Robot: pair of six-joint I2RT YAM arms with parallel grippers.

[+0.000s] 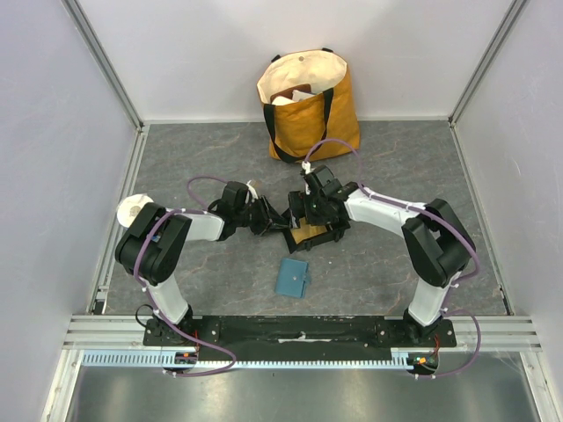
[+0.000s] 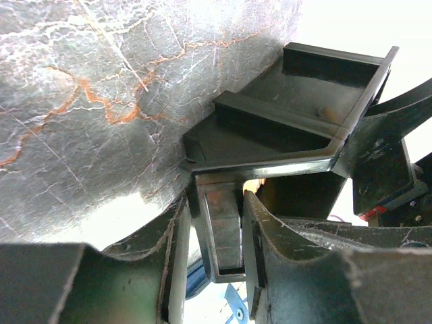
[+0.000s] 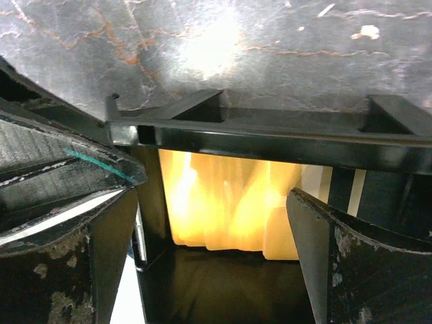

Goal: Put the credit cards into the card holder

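A blue card holder (image 1: 292, 277) lies on the grey table, front centre; its blue edge (image 2: 197, 280) shows low in the left wrist view. Behind it stands a black tray (image 1: 299, 247) with yellow cards (image 1: 305, 230) in one compartment. My left gripper has its fingers on both sides of the tray's narrow left end wall, close against it. Over the tray, my right gripper is wide open, its fingers spread around the yellow cards (image 3: 229, 202), gripping none. Whether its fingertips touch the cards cannot be made out.
A yellow bag (image 1: 308, 114) with black straps stands at the back against the wall. A round white object (image 1: 132, 209) is at the left edge, beside my left arm. Table space is clear on both sides of the card holder.
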